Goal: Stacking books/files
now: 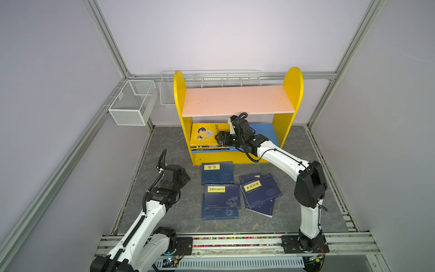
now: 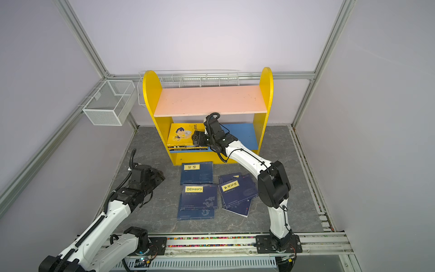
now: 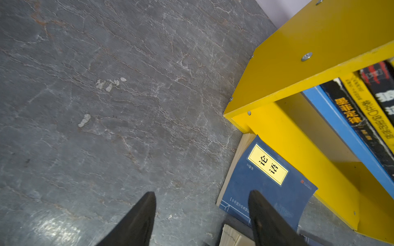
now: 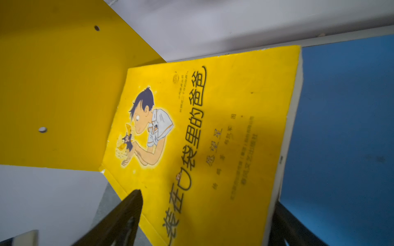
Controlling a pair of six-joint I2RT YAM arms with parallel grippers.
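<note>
The yellow book [image 4: 229, 102] with a cartoon boy lies flat on top of the stack at the left end of the blue shelf board [image 4: 344, 131], by the yellow side panel. At its right edge, my right gripper stands open. One blurred finger [image 4: 125, 215] is over the cover's lower left and the other is by the page edge, partly hidden. Under it, a black book's spine [image 3: 353, 123] shows in the left wrist view. Away to the left, my left gripper is open above bare table, nothing between its fingers.
Several blue books lie before the yellow shelf unit, including a single one [image 1: 217, 173], an overlapping pile [image 1: 222, 197] and a fanned pile [image 1: 262, 191]. A pink upper board [image 1: 238, 100] overhangs the right gripper. The shelf's right part is free.
</note>
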